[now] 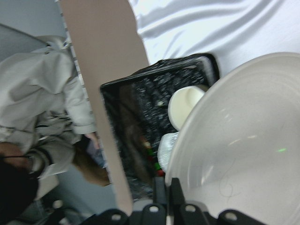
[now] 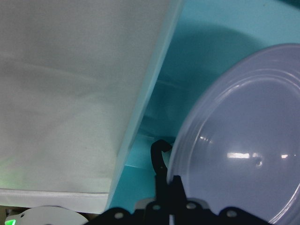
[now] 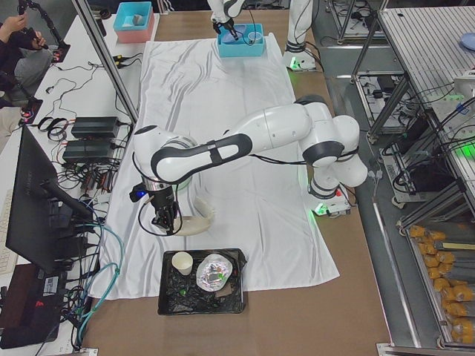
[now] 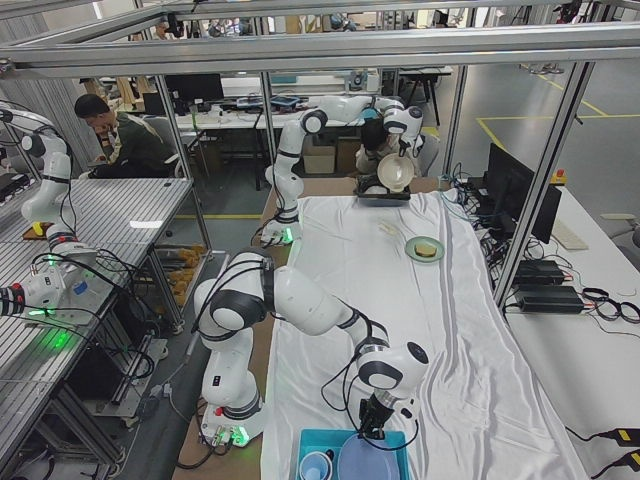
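My left gripper is shut on the rim of a white plate (image 1: 243, 136), lifted above the black tray (image 3: 167, 297) near a paper cup (image 3: 182, 261) and foil dish (image 3: 214, 272). In the camera right view this plate (image 4: 397, 172) faces the camera, tilted up. My right gripper is shut on the rim of a lilac-blue plate (image 2: 239, 140), in or just over a light-blue bin (image 4: 310, 440), which also holds a blue cup (image 4: 315, 466).
A green plate (image 4: 424, 250) with food lies on the white cloth (image 3: 223, 89), partly hidden by my left arm in the camera left view. The cloth's middle is clear. A monitor (image 3: 33, 215) stands beside the table, and a person is at the far end.
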